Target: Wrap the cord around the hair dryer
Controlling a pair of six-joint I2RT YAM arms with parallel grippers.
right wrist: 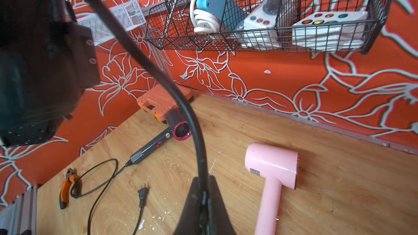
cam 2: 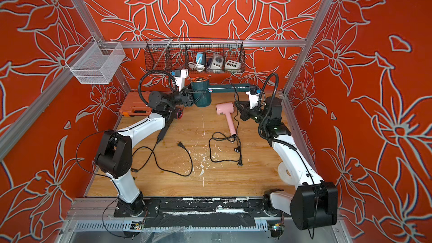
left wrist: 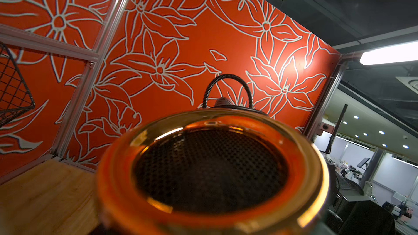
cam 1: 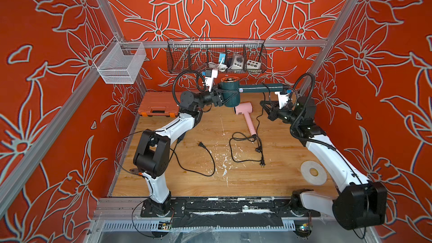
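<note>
A dark teal hair dryer (cam 1: 230, 94) is held in the air by my left gripper (cam 1: 219, 97), shut on its barrel; its handle (cam 1: 261, 88) points right, nearly level. In the left wrist view its copper intake ring (left wrist: 108, 182) fills the foreground. My right gripper is shut on the dryer's black cord (right wrist: 182, 104), which runs down to the fingertips in the right wrist view. In the top views the cord hangs near the handle, around my right gripper.
A pink dryer (cam 1: 244, 108) with tangled cord lies below; a dark dryer (right wrist: 178, 126), pliers (right wrist: 66, 189) and orange case (cam 1: 155, 103) lie left. Wire baskets (cam 1: 216, 54) hang at the back. A white disc (cam 1: 313, 166) lies front right.
</note>
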